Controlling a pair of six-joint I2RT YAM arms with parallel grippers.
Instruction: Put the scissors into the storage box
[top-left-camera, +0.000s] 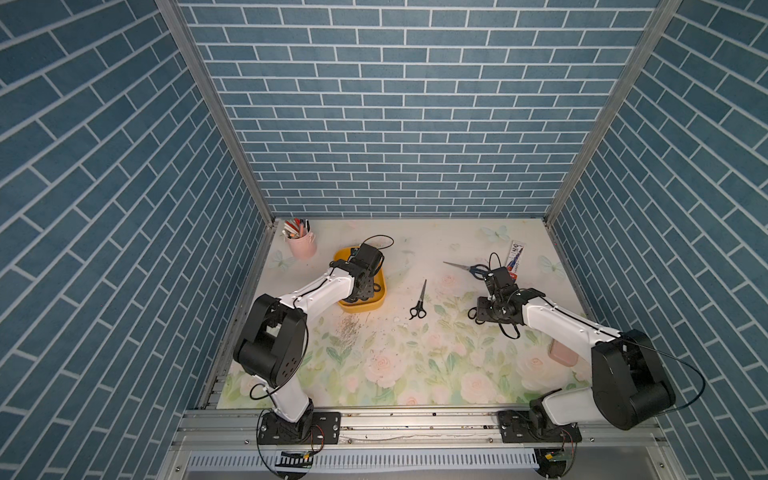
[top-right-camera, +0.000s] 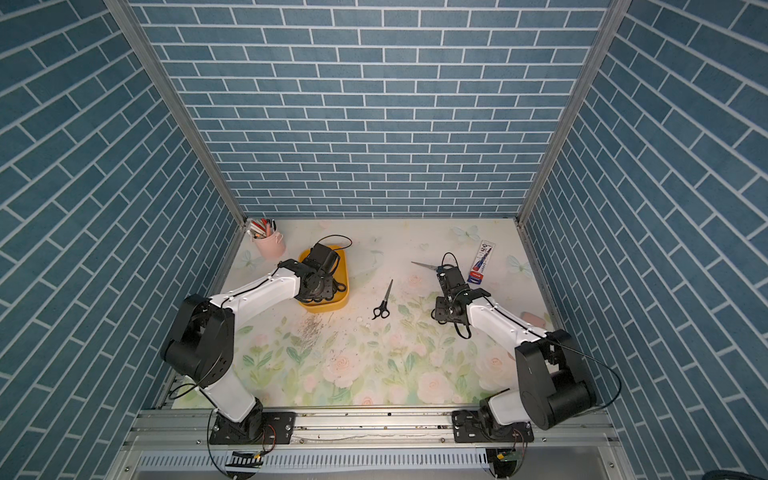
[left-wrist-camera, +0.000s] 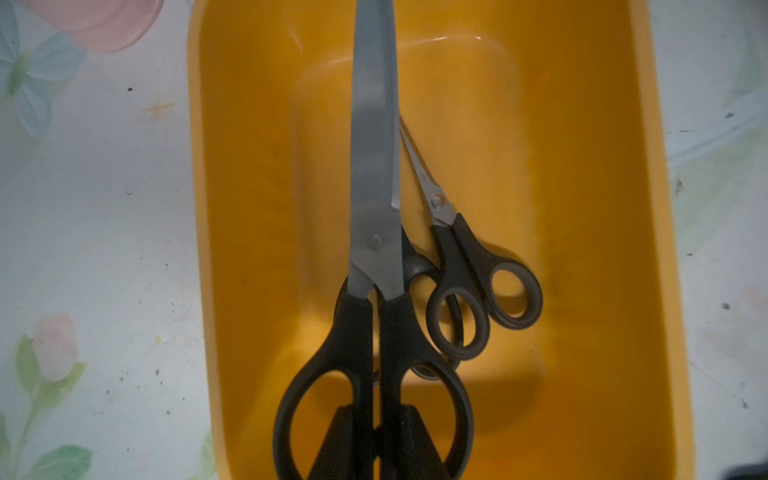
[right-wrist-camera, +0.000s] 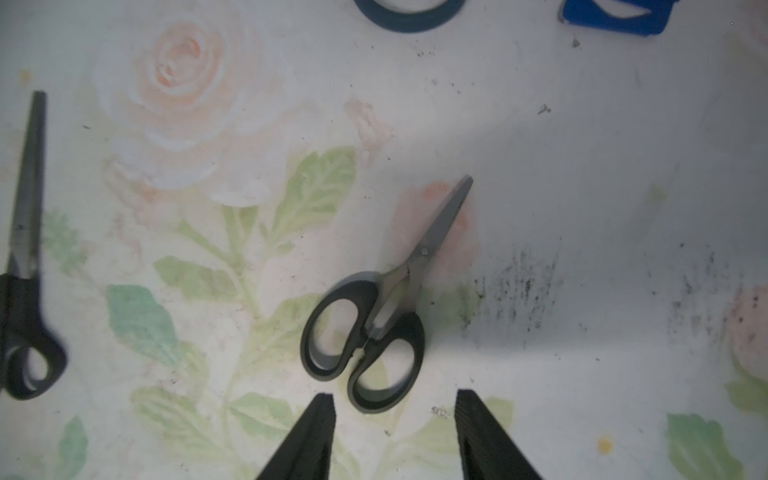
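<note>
Over the yellow storage box (left-wrist-camera: 592, 240), my left gripper is shut on large scissors (left-wrist-camera: 373, 160); smaller scissors (left-wrist-camera: 512, 320) lie in the box beneath. On the table, small scissors (right-wrist-camera: 392, 352) lie just beyond my right gripper, which is open with nothing between its fingers. Middle scissors (top-left-camera: 417, 308) lie right of the box, also at the left edge of the right wrist view. Larger scissors (top-left-camera: 457, 265) lie farther back, partly hidden by the right arm in the top right view.
A pink pen cup (top-left-camera: 301, 244) stands back left. A packaged item (top-right-camera: 481, 260) lies back right, and a pink object (top-left-camera: 563, 352) front right. The front middle of the table is clear.
</note>
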